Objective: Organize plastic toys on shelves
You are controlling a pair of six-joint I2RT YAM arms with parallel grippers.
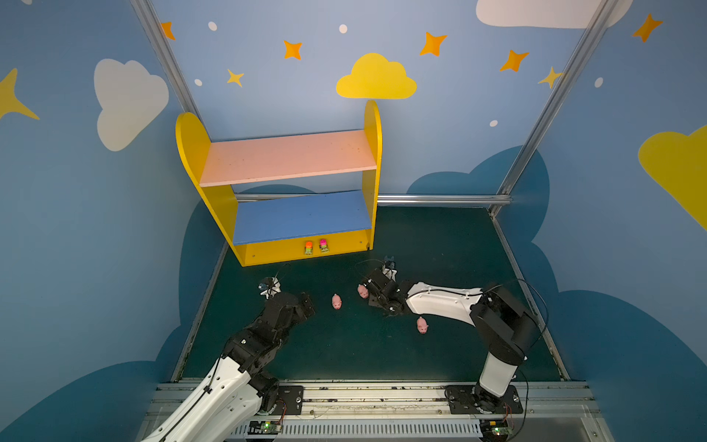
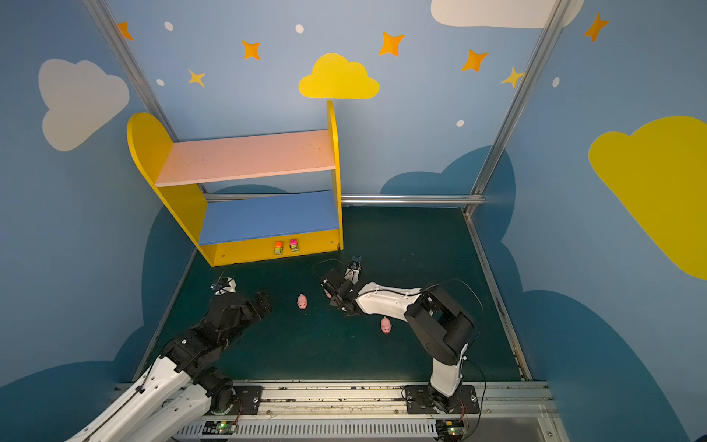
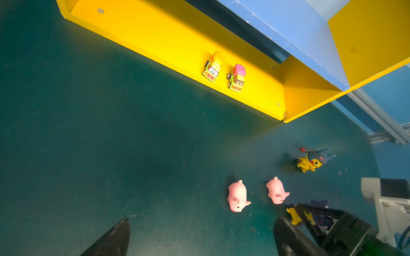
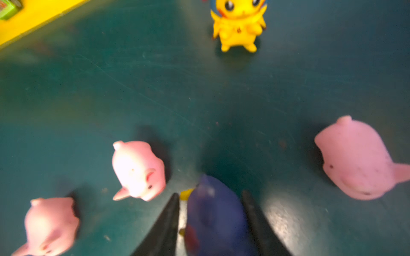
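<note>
My right gripper is low over a dark-blue and yellow figure (image 4: 213,213), which sits between its blurred, part-open fingers; whether they touch it I cannot tell. Around it lie pink pigs (image 4: 138,168), and a Pikachu figure (image 4: 237,27) with a blue hat stands farther off. Two toy cars, one orange-topped (image 3: 213,66) and one pink-topped (image 3: 236,79), sit on the bottom yellow shelf. My left gripper is open and empty over the floor, left of the pigs.
The blue middle shelf (image 1: 302,213) and pink top shelf (image 1: 287,154) are bare. The right side wall of the unit (image 1: 373,147) stands near the right gripper. The green floor is clear at the back right.
</note>
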